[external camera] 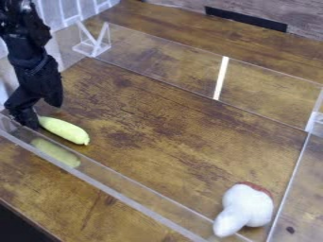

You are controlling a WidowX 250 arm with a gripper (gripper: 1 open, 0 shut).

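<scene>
The black gripper (28, 112) is low at the left, inside the clear-walled enclosure, at the upper-left end of a pale yellow-green elongated object (63, 130) lying on the wooden floor. Its dark fingers are bunched near that end; whether they touch or grip it is hard to tell. A white mushroom-shaped object (246, 207) lies at the lower right.
Clear plastic walls (308, 170) border the wooden work area, with a white strip (222, 77) on the far side. The middle of the floor is free.
</scene>
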